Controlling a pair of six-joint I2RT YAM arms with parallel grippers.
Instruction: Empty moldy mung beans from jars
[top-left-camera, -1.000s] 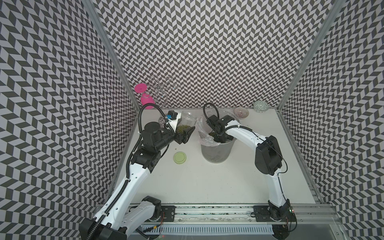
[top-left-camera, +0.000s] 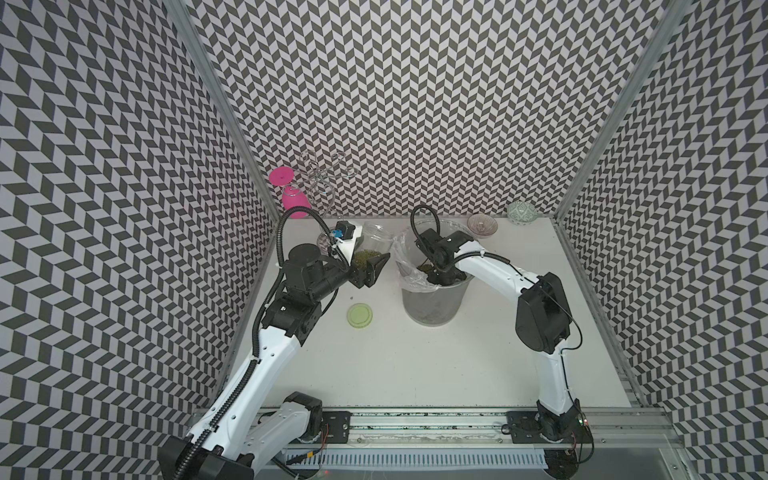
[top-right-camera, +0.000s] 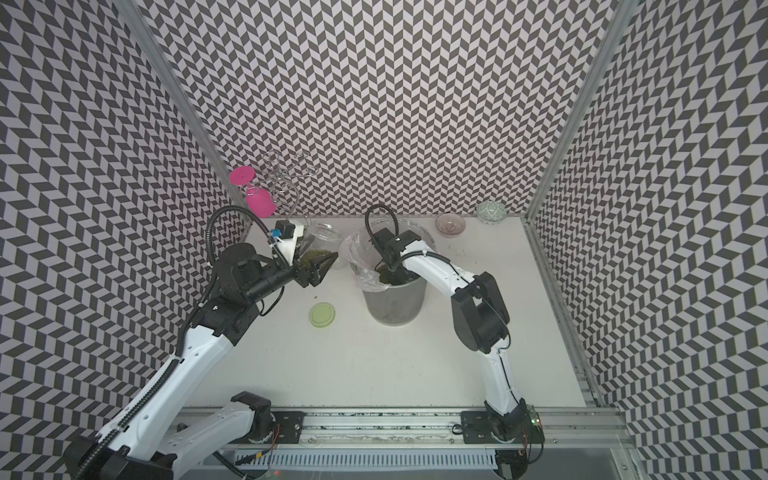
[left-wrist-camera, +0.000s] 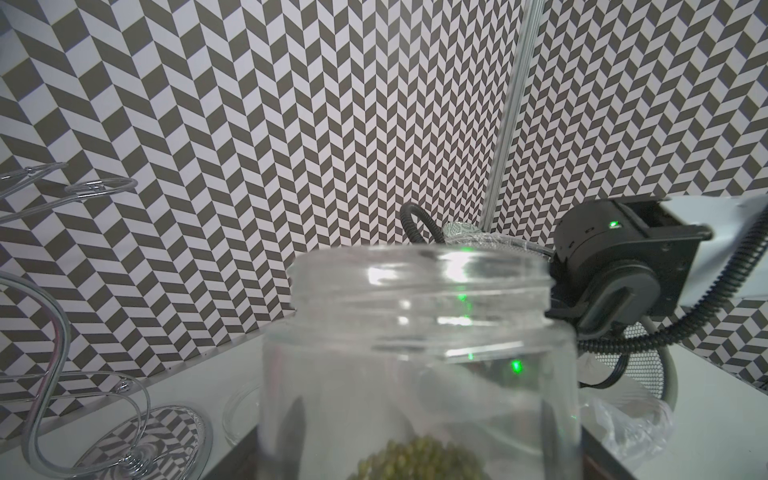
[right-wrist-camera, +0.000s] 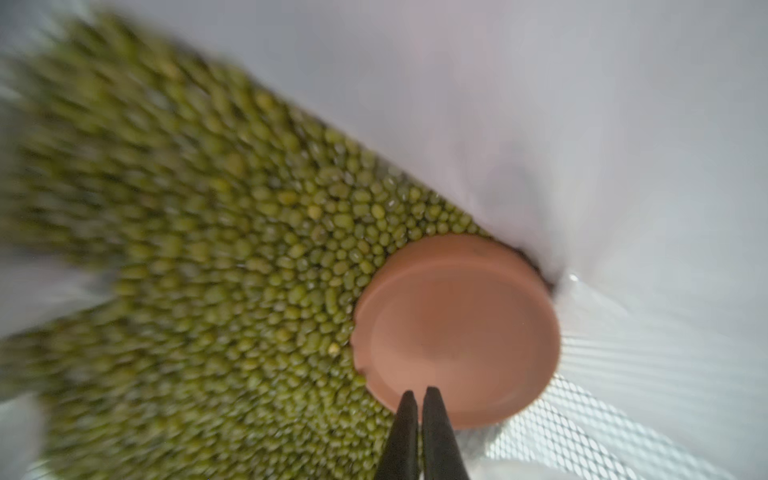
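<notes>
My left gripper is shut on a clear glass jar, which stands upright left of the bin with green mung beans low inside it. In the right wrist view, my right gripper points down into the lined bin. Its two fingers touch, with nothing visible between them. Below them a round terracotta-coloured dish rests on a broad heap of loose beans.
A green lid lies flat on the white table. Back left stand a metal rack and a pink object. A pink glass bowl and a greenish one sit back right. The table front is clear.
The right arm has shifted slightly to the right over the bin. Its fingers have closed at the rim of the terracotta-coloured dish and missed it. My left arm and the jar have not visibly moved.
</notes>
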